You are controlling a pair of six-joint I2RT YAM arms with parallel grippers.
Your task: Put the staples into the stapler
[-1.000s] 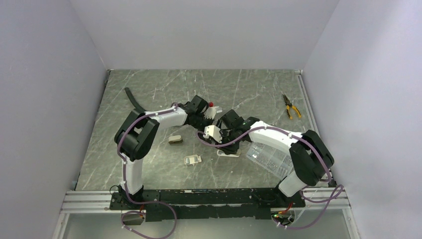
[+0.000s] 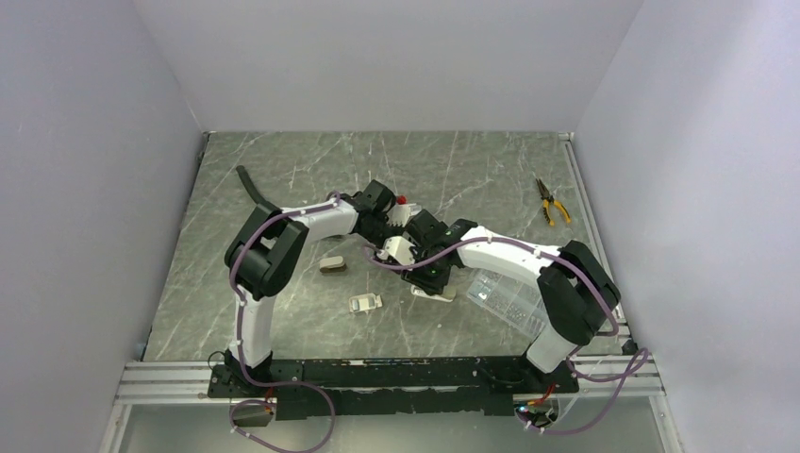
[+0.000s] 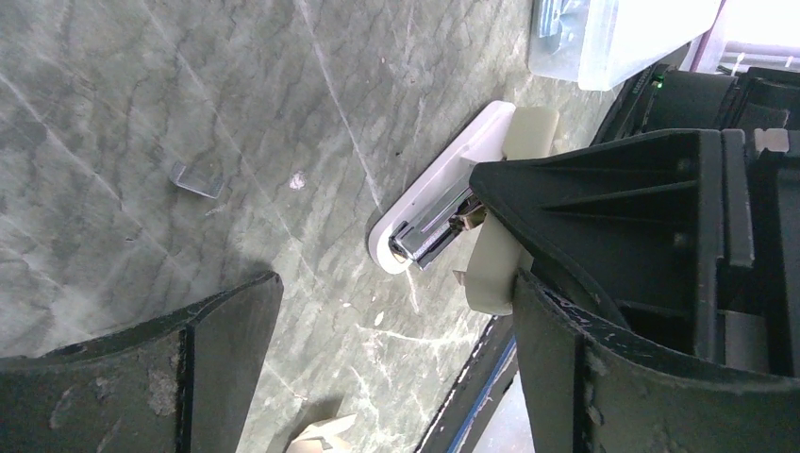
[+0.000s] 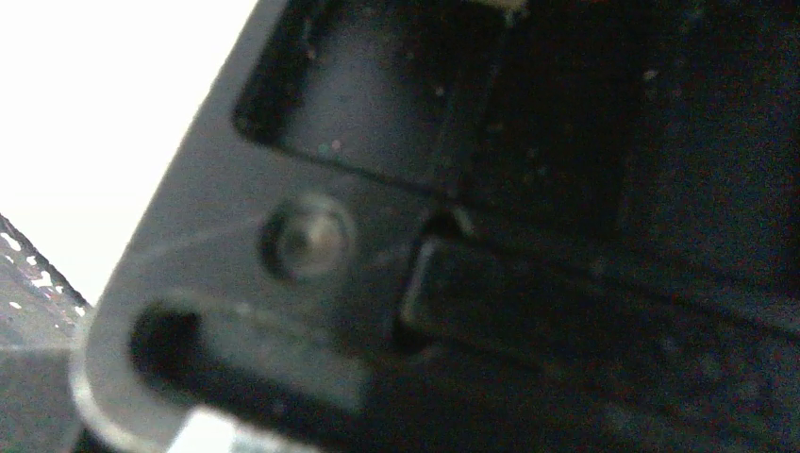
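The stapler has a white base, a metal channel and a beige-grey cover. In the left wrist view it stands opened, with the channel exposed; whether staples lie in it, I cannot tell. My right gripper is over the stapler, its black finger against the cover, apparently shut on it. The right wrist view is blurred and dark, filled by black parts. My left gripper stands open, left of and behind the right one in the top view, with nothing held between its fingers.
A small pale box and a beige block lie left of the stapler. A clear compartment tray is under the right arm. Yellow-handled pliers rest at the far right. A dark strip lies at the back left of the table.
My right arm has shifted slightly left, and the stapler's beige end now shows more beside the gripper. The left arm moved a little to the right.
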